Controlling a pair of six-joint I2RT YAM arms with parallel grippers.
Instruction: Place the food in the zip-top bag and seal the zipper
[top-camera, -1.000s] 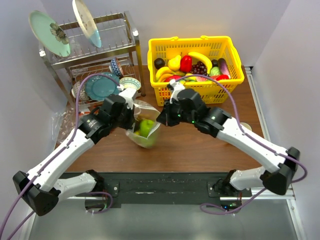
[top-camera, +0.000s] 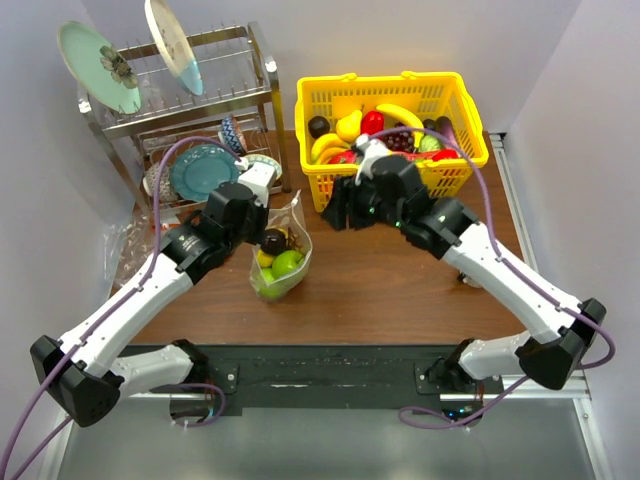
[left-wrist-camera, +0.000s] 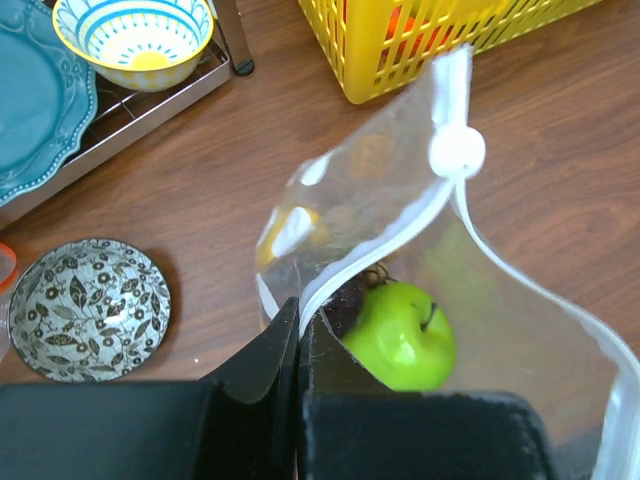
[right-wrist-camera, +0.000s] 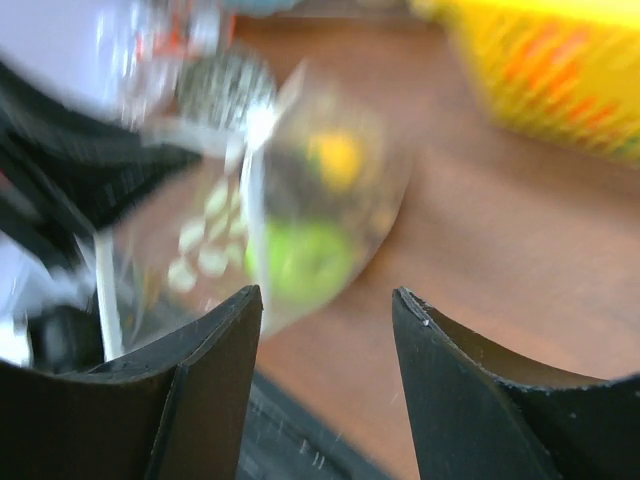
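Observation:
The clear zip top bag stands on the table holding green apples, a dark round item and something yellow. My left gripper is shut on the bag's zipper rim at its left; in that wrist view the white slider sits high on the zipper and the mouth gapes beside it. My right gripper is open, raised to the right of the bag with nothing between its fingers; its wrist view is blurred.
A yellow basket of produce stands at the back right. A dish rack with plates and bowls is at the back left, with a patterned bowl beside the bag. Bare table lies to the right and front.
My right gripper has moved up and right, away from the bag's rim, and opened. The bag leans back toward my left gripper, which has moved little.

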